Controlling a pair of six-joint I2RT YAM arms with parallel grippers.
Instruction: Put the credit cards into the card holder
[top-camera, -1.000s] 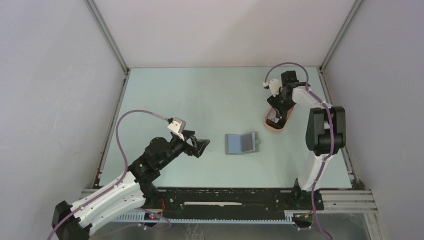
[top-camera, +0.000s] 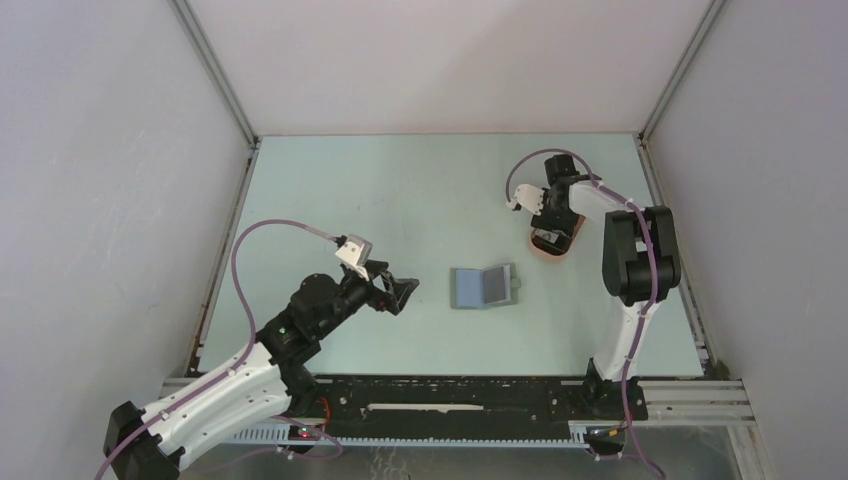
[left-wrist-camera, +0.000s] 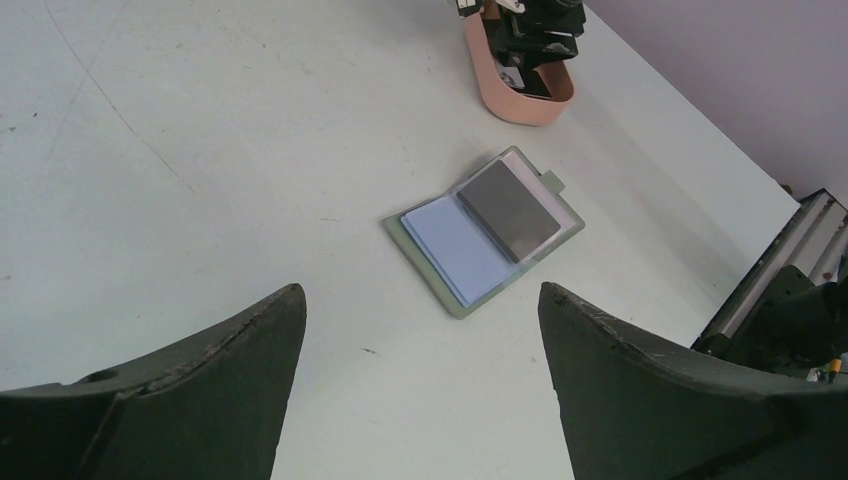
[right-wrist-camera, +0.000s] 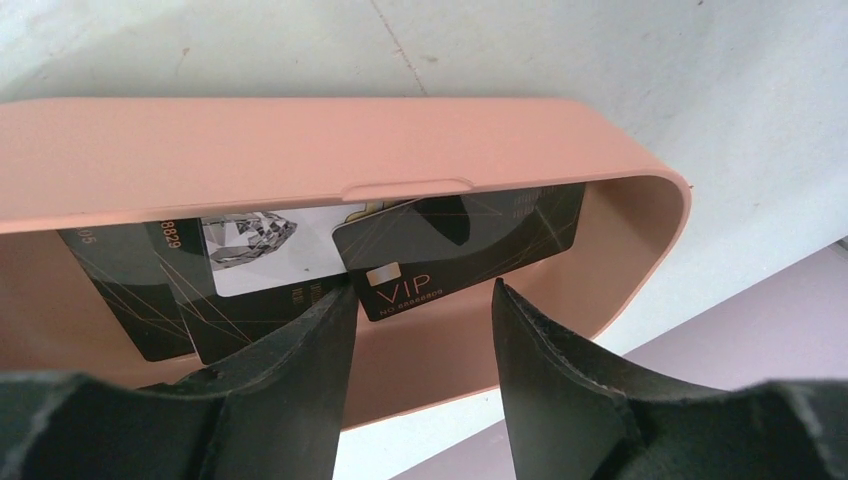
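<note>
Several cards lie overlapping in a salmon-pink box (right-wrist-camera: 300, 150). A black VIP card (right-wrist-camera: 460, 250) leans across a white card with a diamond (right-wrist-camera: 290, 270), and darker cards (right-wrist-camera: 125, 290) lie to the left. Over this box, my right gripper stands open, its fingertips close to the VIP card but with nothing clasped. The card holder (left-wrist-camera: 485, 230), grey-edged with a blue panel and a dark panel, lies open and flat on the table. My left gripper hangs left of the holder, open and empty.
The white table (top-camera: 400, 190) is bare to the left of and behind the holder. The table's front edge has a dark rail (top-camera: 450, 400). Walls rise on both sides, and the box stands near the right one.
My right gripper has moved left and slightly toward the front, over the box. My right gripper has shifted a little in the last second. The left arm and holder look still.
</note>
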